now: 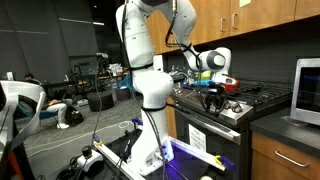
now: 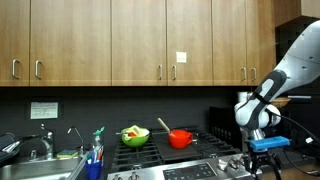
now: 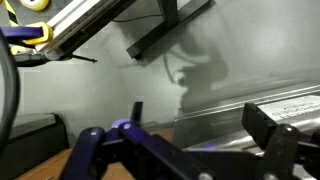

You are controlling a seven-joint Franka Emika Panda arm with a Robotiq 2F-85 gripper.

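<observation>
My gripper points down with its two fingers spread wide apart and the floor and the shiny front edge of the oven showing between them. From the side, the gripper (image 1: 213,104) hangs in front of the stove, near its front edge. Below it runs the long metal oven handle (image 1: 205,124). In the wrist view the shiny front edge of the oven (image 3: 235,120) crosses the lower right, partly hidden by my right finger. A red pot (image 2: 180,138) and a green bowl (image 2: 133,136) sit on the stove top.
Dark grates cover the stove (image 2: 150,155). The sink tap (image 2: 48,145) and a blue cup (image 2: 95,157) stand to its left in the second exterior view. A microwave (image 1: 308,92) stands on the right counter. My base frame (image 3: 120,25) lies at the wrist view's upper left.
</observation>
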